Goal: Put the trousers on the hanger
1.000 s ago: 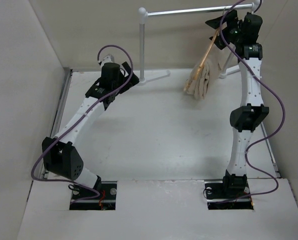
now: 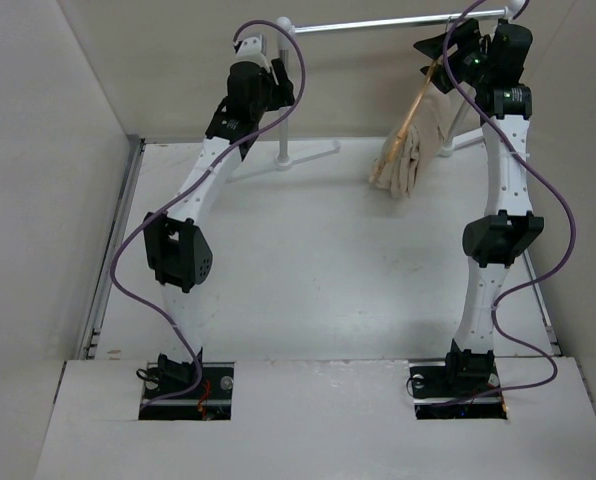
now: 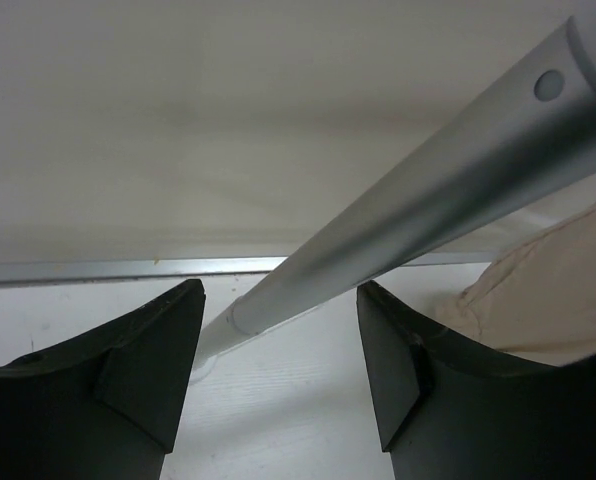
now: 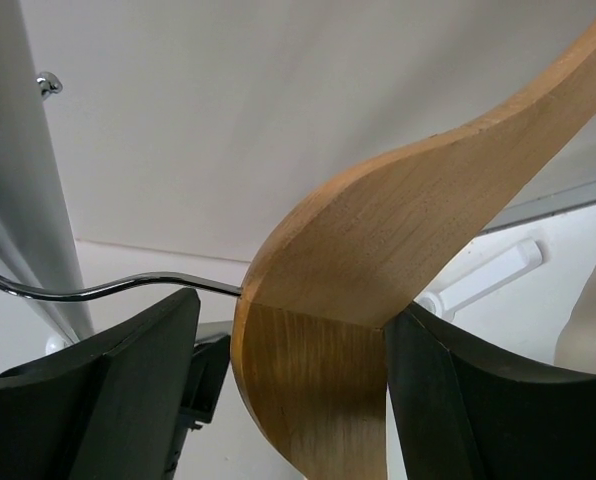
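Note:
The beige trousers (image 2: 418, 155) hang folded over the wooden hanger (image 2: 406, 125), which tilts downward at the upper right. My right gripper (image 2: 440, 58) is shut on the hanger near the base of its metal hook (image 4: 143, 277); in the right wrist view the wood (image 4: 318, 375) fills the space between the fingers. I cannot tell whether the hook touches the rail. At the left post of the rack, my left gripper is open, its fingers well apart and holding nothing. Part of the trousers (image 3: 558, 290) shows at the right of the left wrist view.
A metal rail (image 2: 393, 22) runs across the back between two posts. The grey left post crosses the left wrist view diagonally, close to the left fingers. The white floor (image 2: 308, 260) between the arms is clear.
The left arm has swung right and up, bringing its gripper from left of the post over to it. The right arm, hanger and trousers have barely shifted.

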